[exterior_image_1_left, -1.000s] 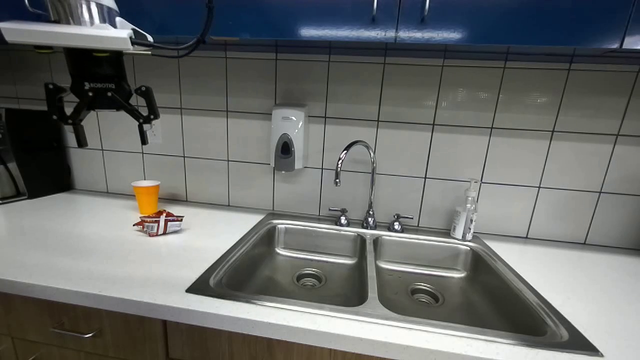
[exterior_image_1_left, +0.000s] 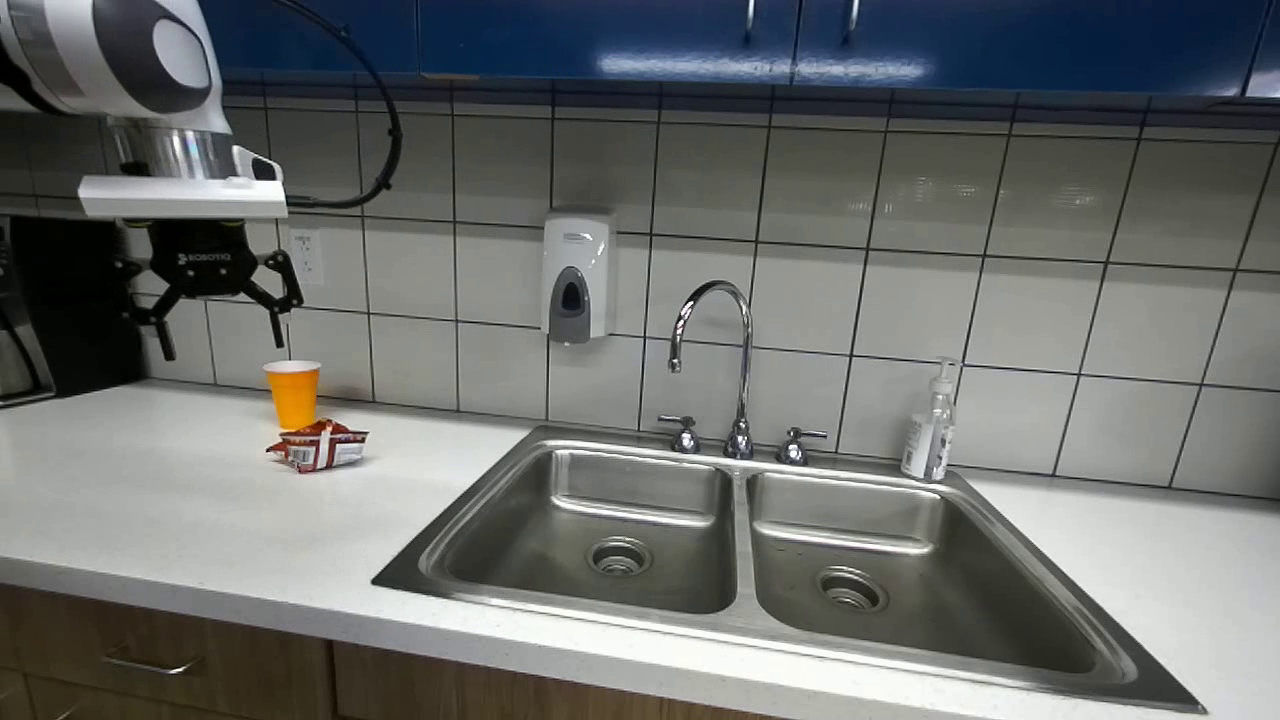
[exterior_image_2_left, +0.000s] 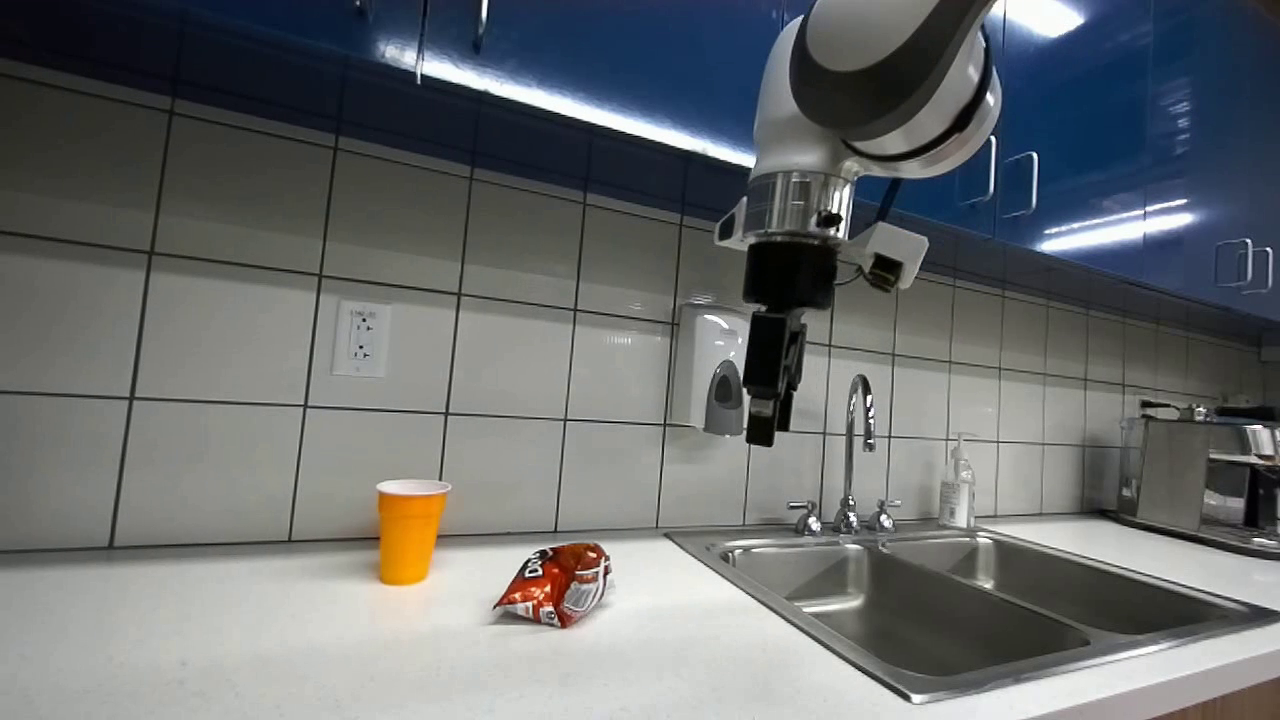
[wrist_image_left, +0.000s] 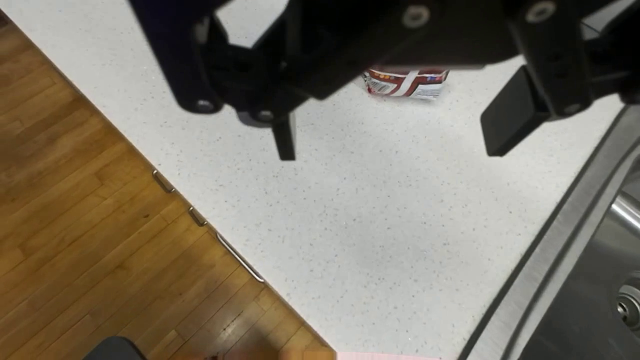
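Note:
Above the counter hangs my gripper (exterior_image_1_left: 224, 343), its two fingers well apart and nothing between them. In the wrist view the open gripper shows bare speckled counter between its fingertips. A red chip bag (exterior_image_2_left: 559, 584) lies on the counter, left of the sink; the gripper's body hides its upper part in the wrist view, leaving one printed edge of the bag (wrist_image_left: 406, 83) visible. An orange cup (exterior_image_2_left: 409, 532) stands upright to the left of the bag, close to the tiled wall. The cup cannot be seen in the wrist view.
A steel double sink (exterior_image_1_left: 741, 606) with a curved faucet (exterior_image_1_left: 746, 360) takes up the counter's right side. A soap dispenser (exterior_image_1_left: 578, 278) is fixed to the wall, and a pump bottle (exterior_image_1_left: 930, 432) stands behind the sink. Counter (exterior_image_1_left: 144, 492) in front of the bag is clear.
My gripper has come lower over the counter, with the arm now showing more above it. Its fingers remain open. Cup and bag lie where they were.

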